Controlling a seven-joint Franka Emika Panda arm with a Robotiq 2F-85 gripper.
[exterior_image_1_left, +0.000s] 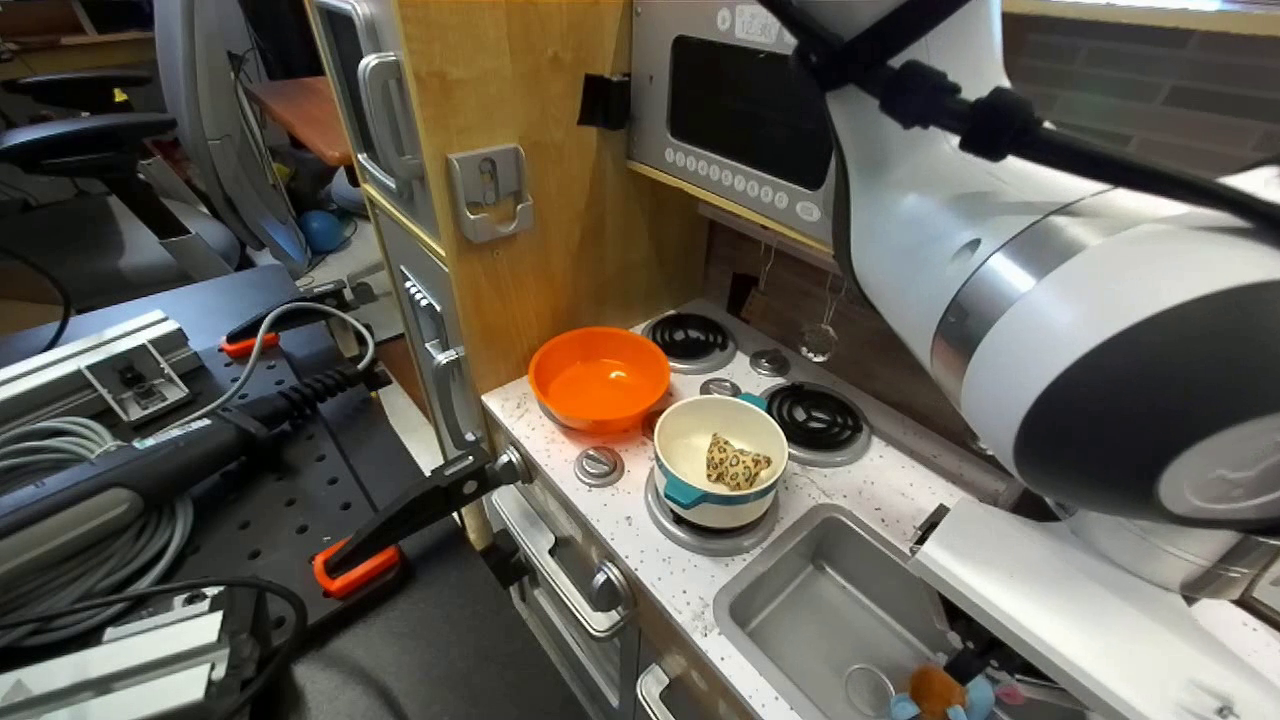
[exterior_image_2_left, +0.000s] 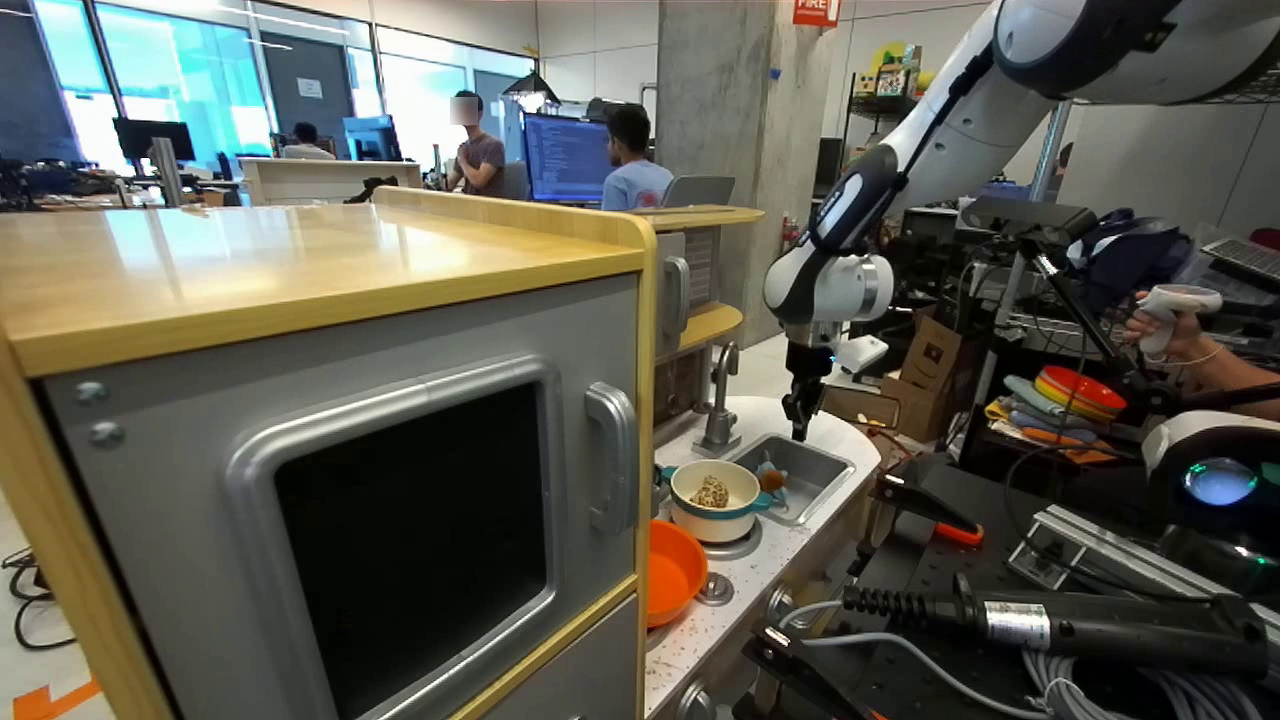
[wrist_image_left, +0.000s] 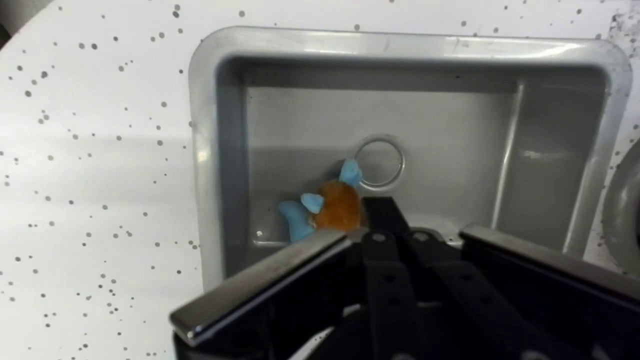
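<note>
A brown and light-blue plush toy lies on the bottom of the grey sink, near the drain ring. My gripper is over the sink, its fingers together and nothing showing between them. In the wrist view it overlaps the toy's edge and hides part of it. Exterior view 2 has the gripper hanging above the sink with the toy below. A leopard-print plush rests inside the cream and teal pot, which stands on a front burner.
An orange bowl sits on the stove left of the pot. The faucet rises behind the sink, at the wall side. Counter beside the sink is bare.
</note>
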